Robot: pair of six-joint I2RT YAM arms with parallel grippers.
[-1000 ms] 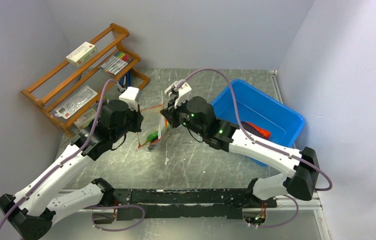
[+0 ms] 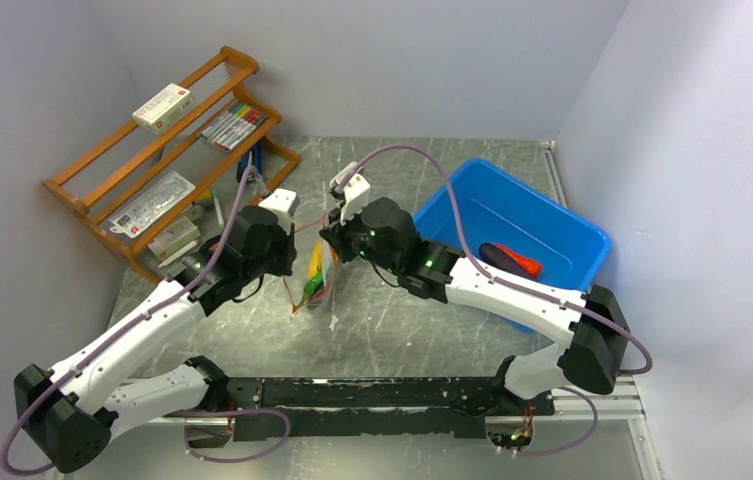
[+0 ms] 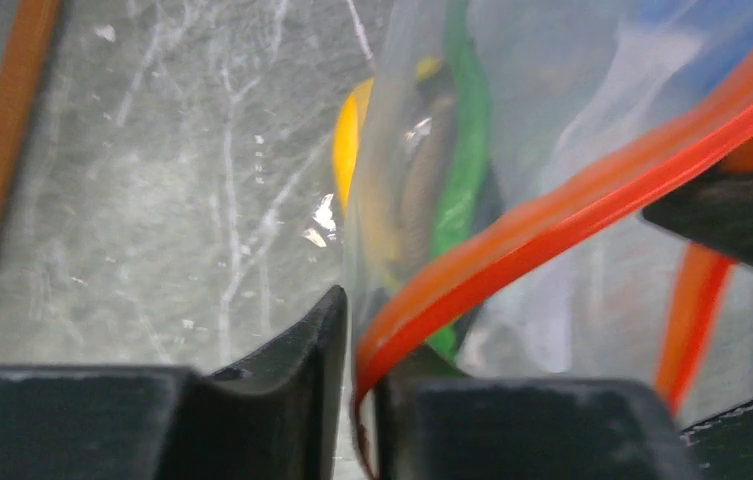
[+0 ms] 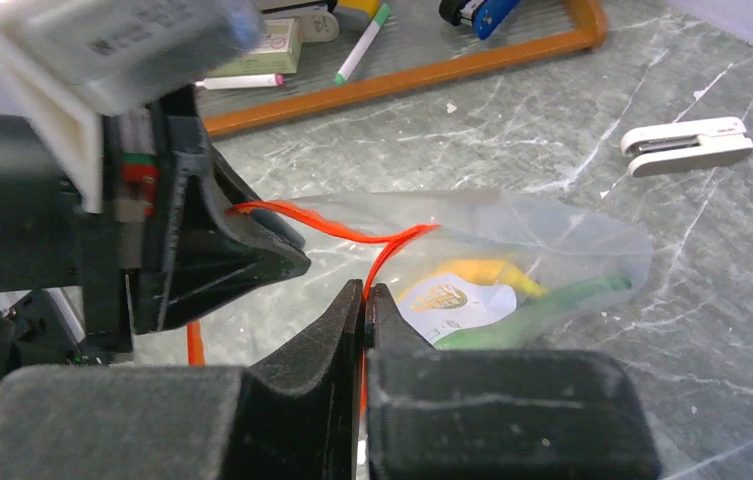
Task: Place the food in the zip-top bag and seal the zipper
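The clear zip bag (image 4: 572, 235) with an orange zipper lies between my grippers, holding a yellow item (image 2: 314, 256) and a green item (image 2: 312, 286). My left gripper is at the orange edge, the zipper running down between its fingers; they look slightly apart, and whether they grip is unclear. My right gripper is shut on the thin orange zipper. The left gripper's black body also appears beside the bag in the right wrist view.
A blue bin (image 2: 492, 200) with dark and red items stands at the right. A wooden rack (image 2: 102, 190) stands at back left, a stapler (image 4: 687, 145) on the table. The front table area is clear.
My left arm has moved right toward the bag and my right gripper. The bag has shifted slightly, with the yellow item more visible in the top view.
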